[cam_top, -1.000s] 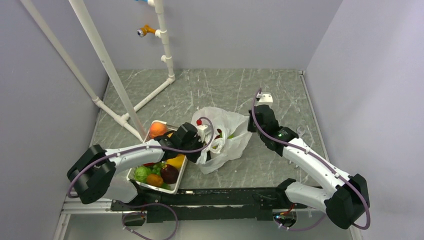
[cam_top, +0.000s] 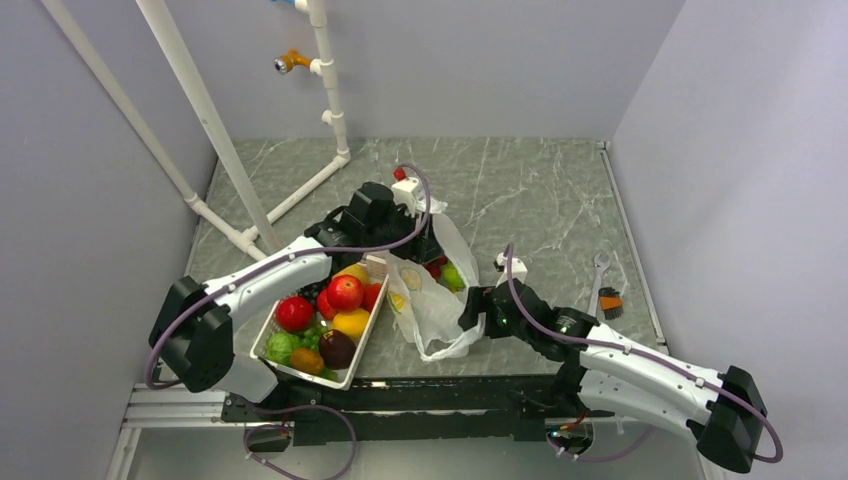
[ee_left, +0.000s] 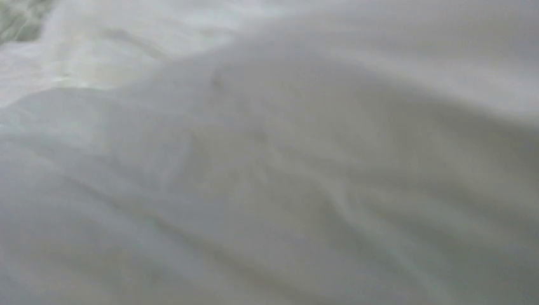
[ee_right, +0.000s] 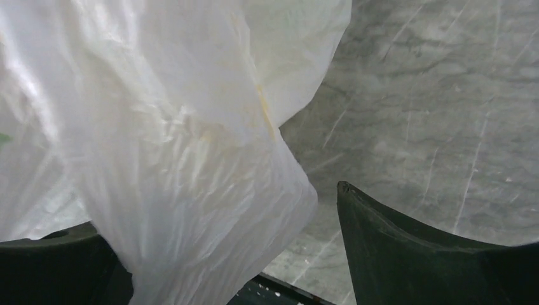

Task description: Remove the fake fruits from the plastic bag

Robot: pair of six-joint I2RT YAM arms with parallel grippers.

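The white plastic bag lies crumpled in the table's middle, its mouth spread between my arms. Inside show a green fruit, a bit of red and something yellow. At the bag's back left is my left gripper; whether it is open or shut is hard to make out. Bag film fills the left wrist view, with no fingers showing. My right gripper stands open at the bag's front right side, a fold of the bag hanging between its wide-apart fingers.
A white basket of mixed fake fruits and vegetables stands left of the bag, under the left arm. A wrench and an orange brush lie at the right. White pipes rise at the left. The table's back is clear.
My left gripper went from the bag's left side to its back. The right gripper came from the far right, in and toward the front. The bag has narrowed and its shape has changed.
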